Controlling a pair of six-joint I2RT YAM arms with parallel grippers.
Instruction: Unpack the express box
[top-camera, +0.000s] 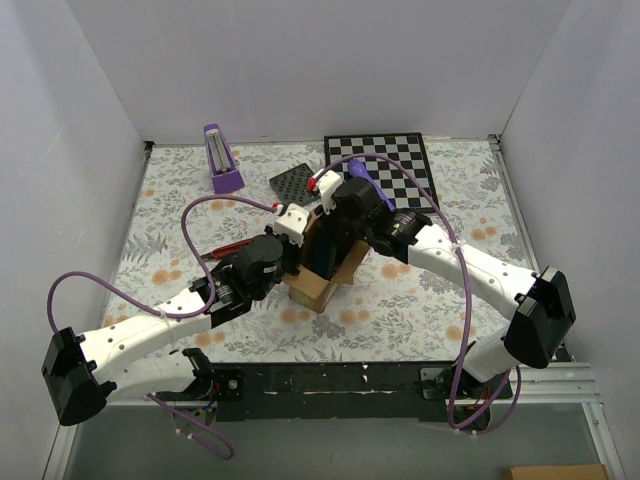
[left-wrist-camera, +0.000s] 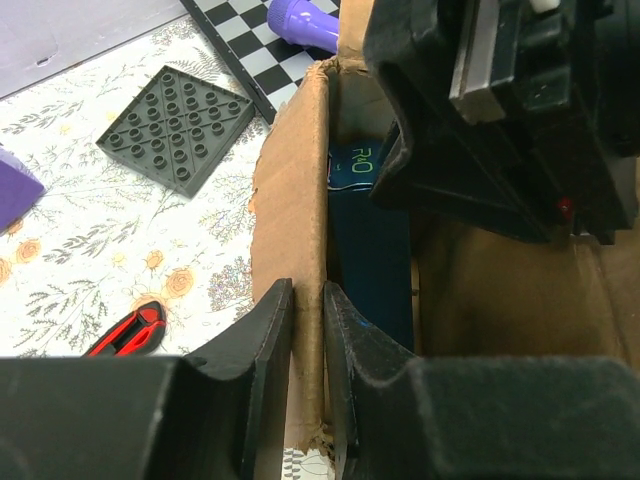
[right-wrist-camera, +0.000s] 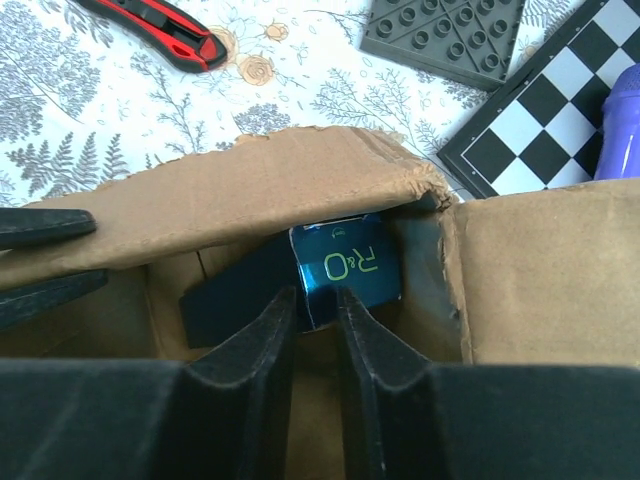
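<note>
The open cardboard box (top-camera: 311, 290) stands mid-table, with a dark blue box (left-wrist-camera: 372, 250) marked R&O lying inside along one wall. My left gripper is shut on a cardboard flap (left-wrist-camera: 290, 210) of the box's side. Over the opening hangs my right gripper, its fingertips a little apart, at the far end of the blue box (right-wrist-camera: 355, 262). That box's corner shows between and beyond the tips; whether they touch it I cannot tell.
A red utility knife (right-wrist-camera: 165, 30) lies to the left of the box. Behind are a grey studded plate (top-camera: 293, 185), a checkered board (top-camera: 385, 150), a purple cylinder (right-wrist-camera: 622, 125) and a purple holder (top-camera: 226, 178). The right and front table is clear.
</note>
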